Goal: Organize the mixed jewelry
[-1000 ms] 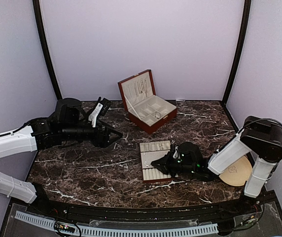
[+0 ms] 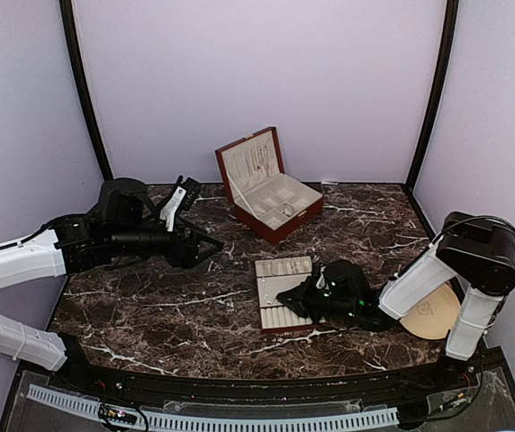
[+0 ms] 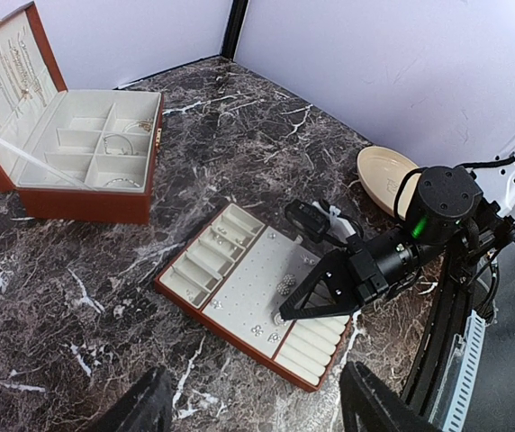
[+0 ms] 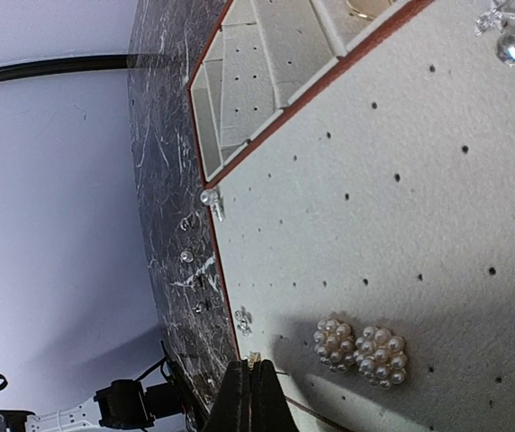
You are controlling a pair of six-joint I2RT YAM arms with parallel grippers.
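A shallow red-brown tray [image 3: 239, 340] with a pale perforated panel lies front centre. On the panel are pearl-cluster earrings [image 4: 379, 355], clear-stone studs [image 4: 211, 198] and a small stud [image 4: 242, 321] near its edge. Over this panel, my right gripper is shut, tips low at the tray. A tiny gold bit [image 4: 254, 358] shows at the tips; whether it is pinched or lies behind them is unclear. Farther back stands the open jewelry box [image 3: 86, 205], with bracelets [image 3: 118, 144] in compartments and necklaces [image 3: 19, 72] in its lid. Away to the left, my left gripper hangs open and empty.
A round tan plate [image 2: 430, 313] is at the right, partly behind the right arm. The tray also has divided compartments [image 3: 208, 261] and padded ring rolls [image 3: 310, 346]. Dark marbled table [image 2: 163, 315] lies clear to the left of the tray.
The left arm has shifted very slightly. The right gripper stays at the tray, and no jewelry has visibly moved.
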